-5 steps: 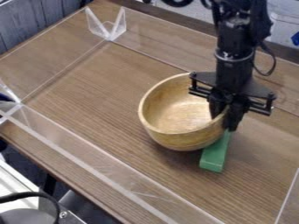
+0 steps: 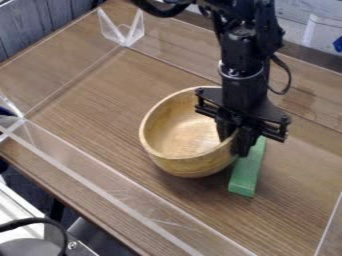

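Observation:
A wooden bowl (image 2: 174, 135) is tilted toward the middle of the wooden table, held at its right rim by my black gripper (image 2: 238, 135), which is shut on it. The gripper body hides that part of the rim and most of the fingertips. A green block (image 2: 245, 175) lies on the table just right of the bowl, its far end partly behind the gripper.
The wooden table (image 2: 94, 85) is clear to the left and at the front right. Clear plastic sheets or strips run along its left and front edges. Dark cables and a white object sit at the lower left corner.
My gripper and the bowl have moved left, away from the right side of the table. The green block looks nearly unmoved.

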